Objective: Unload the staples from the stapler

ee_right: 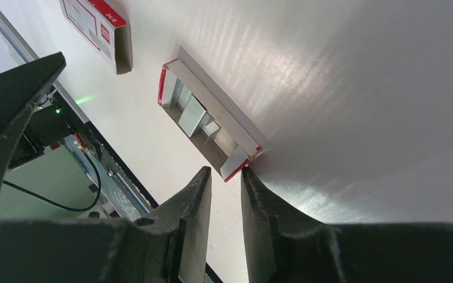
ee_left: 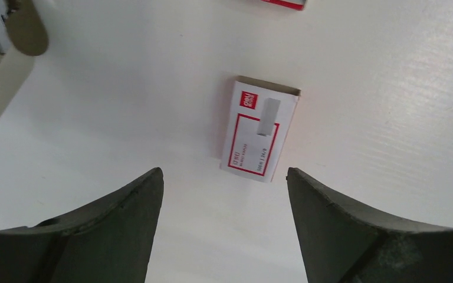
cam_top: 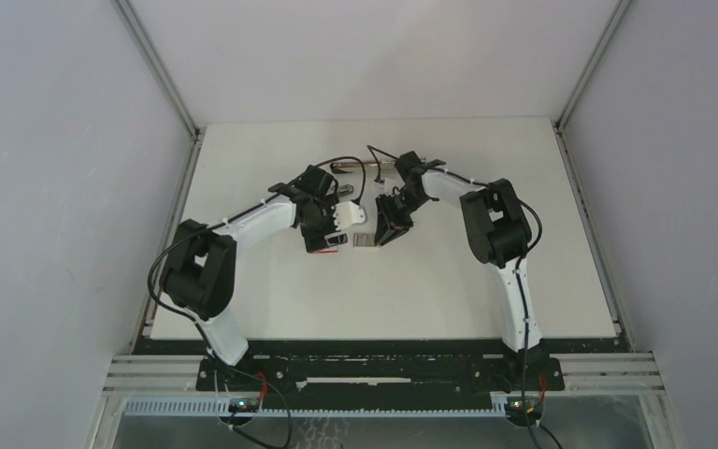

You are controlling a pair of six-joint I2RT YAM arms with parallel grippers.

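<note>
An open staple box (ee_right: 236, 137) with grey staple strips inside lies on the table in the right wrist view. My right gripper is at its near end, fingers part open with a narrow gap, the box's red-edged end just beyond the tips. My left gripper stands open above an open-ended white-and-red staple box (ee_left: 258, 131) sleeve, which lies between and beyond its fingers. A metallic object in a pale curved piece (ee_left: 0, 32) shows at the left wrist view's top-left; I cannot tell if it is the stapler.
Another red-edged box (ee_left: 284, 3) is at the left wrist view's top edge. A long object (cam_top: 346, 166) lies behind the grippers. The table (cam_top: 402, 290) is clear at the front.
</note>
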